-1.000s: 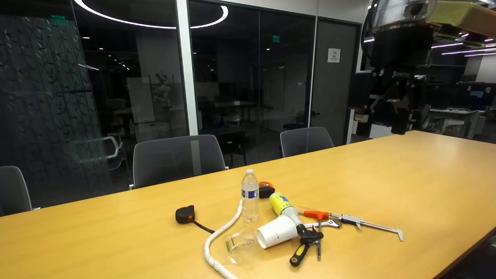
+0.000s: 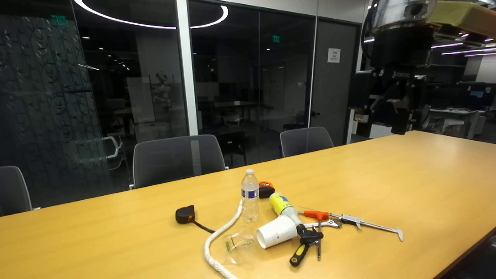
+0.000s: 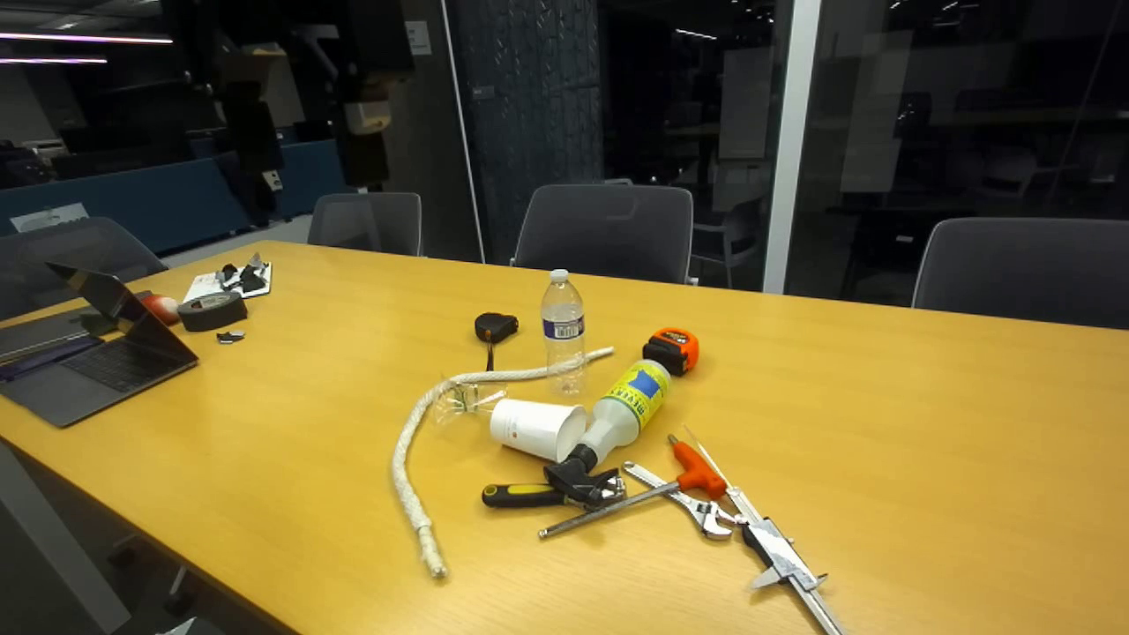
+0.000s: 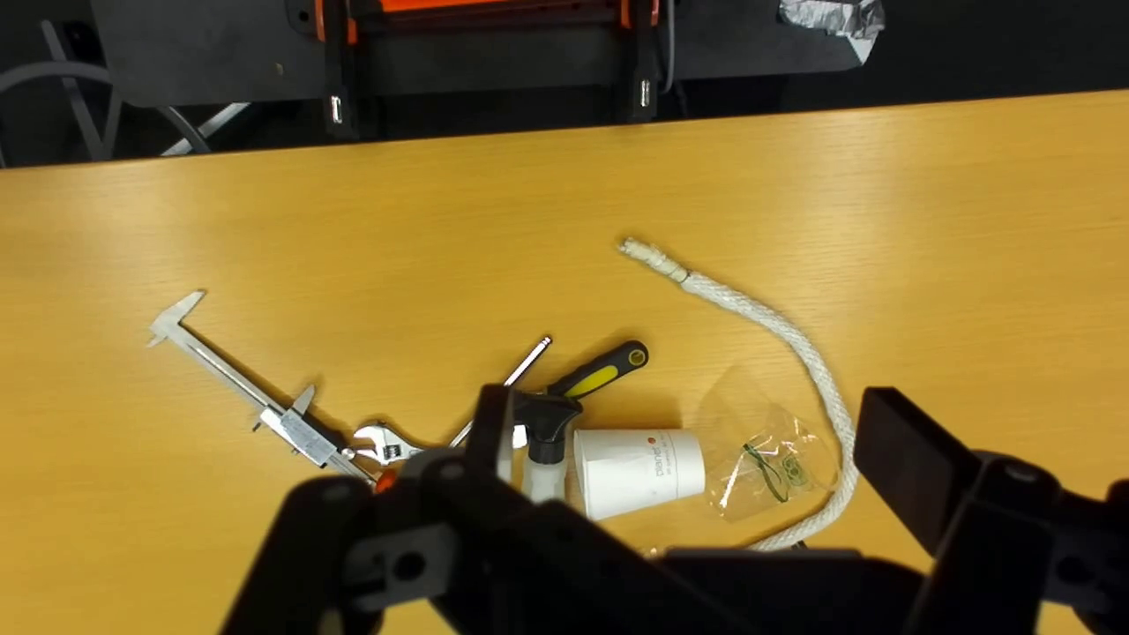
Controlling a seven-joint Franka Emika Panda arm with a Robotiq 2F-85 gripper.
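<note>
High above the table my gripper (image 2: 382,126) hangs open, its fingers wide apart and nothing between them. In the wrist view the cluttered middle of the table shows below: a white paper cup (image 4: 640,471) on its side, a clear plastic bag (image 4: 778,466), a curved white rope (image 4: 788,330) and steel calipers (image 4: 243,383). An upright water bottle (image 3: 563,328) stands by the rope's far end. A spray bottle with a yellow label (image 3: 638,393) lies against the cup. Near it are an orange-handled hex key (image 3: 699,471), an adjustable wrench (image 3: 693,508) and a black-and-yellow handle (image 3: 521,496).
Two tape measures, one black (image 3: 495,326) and one orange-black (image 3: 672,350), lie behind the clutter. A laptop (image 3: 122,344) and a tape roll (image 3: 213,311) occupy the table's far left in exterior view 2. Wide bare wood (image 2: 404,172) surrounds the group.
</note>
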